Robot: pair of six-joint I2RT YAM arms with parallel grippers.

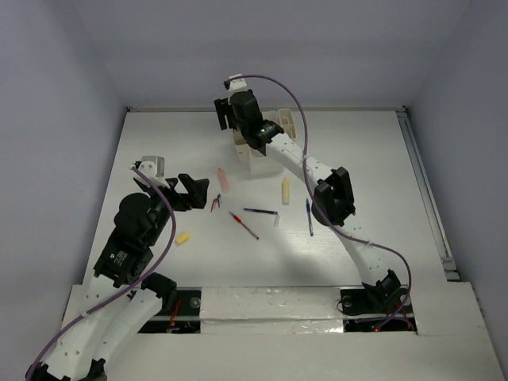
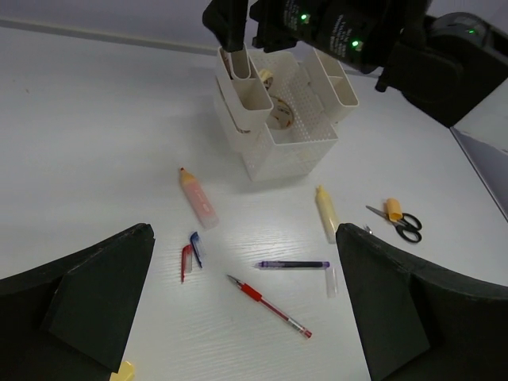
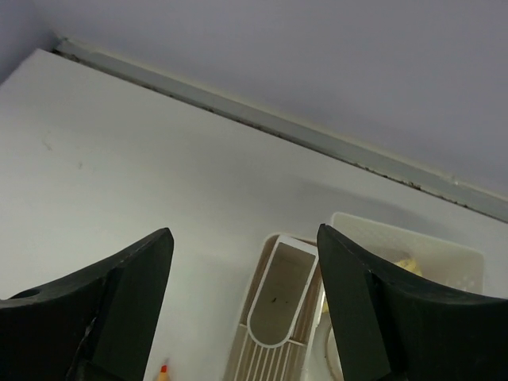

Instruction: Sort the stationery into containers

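My right gripper (image 1: 224, 113) is open above the left end of the white organiser, whose small compartments (image 3: 278, 294) show beneath it in the right wrist view; a tape roll sits inside. My left gripper (image 1: 193, 190) is open at the left of the table. Lying on the table are a pink highlighter (image 1: 224, 181), small red and blue items (image 1: 214, 203), a red pen (image 1: 244, 226), a dark pen (image 1: 260, 211), a yellow highlighter (image 1: 285, 190), a blue pen (image 1: 309, 217), a yellow piece (image 1: 182, 238) and scissors (image 2: 409, 226) with an orange cylinder (image 2: 393, 209).
The bare table (image 3: 143, 182) is clear left of and behind the organiser, up to the back wall and rail. The right arm spans the right part of the table, covering the scissors in the top view.
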